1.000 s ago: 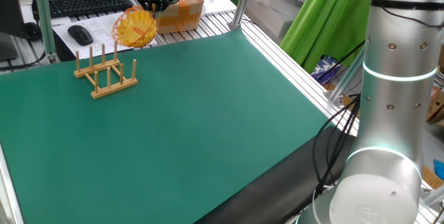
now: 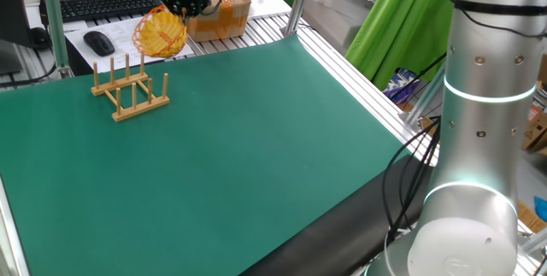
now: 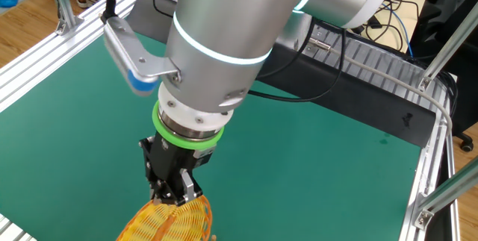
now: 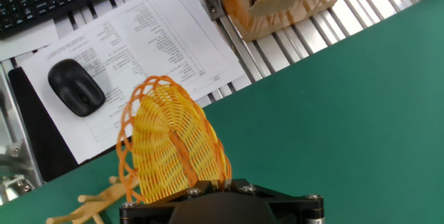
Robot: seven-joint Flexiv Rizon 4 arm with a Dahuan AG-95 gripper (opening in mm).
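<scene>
A yellow woven basket [image 2: 162, 35] with an orange lattice rim hangs tilted in the air near the far edge of the green mat. My gripper [image 2: 185, 11] is shut on its edge; in the wrist view the basket [image 4: 170, 141] rises from the fingertips, its side turned to the camera. From the other side, the gripper [image 3: 178, 200] points down with the basket [image 3: 170, 222] beneath it, cut off by the frame. On the mat at the far left stands a wooden rack [image 2: 132, 96] with upright pegs, below and apart from the basket.
Beyond the mat lie a black mouse [image 2: 99, 44], a keyboard [image 2: 101, 6], printed papers [image 4: 142, 50] and a taped cardboard box [image 2: 224, 20]. Metal posts [image 2: 299, 1] rise at the mat's corners. Most of the green mat [image 2: 222, 156] is bare.
The gripper and basket have shifted slightly left in the exterior view, and the basket has turned a little. The rack has stayed put.
</scene>
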